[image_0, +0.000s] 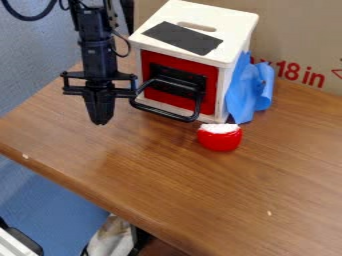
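Note:
My black gripper (100, 108) hangs over the left part of the wooden table, left of a white box (198, 30) with a red front and a black wire handle (174, 95). Its fingers are drawn together; I see nothing clearly between them. A red round object (221, 140) with a white top sits in front of the box's right corner.
A blue crumpled item (249, 92) lies right of the box, before a cardboard backdrop (301, 40). The front and right of the table (201, 200) are clear. The table's left edge drops to a blue floor.

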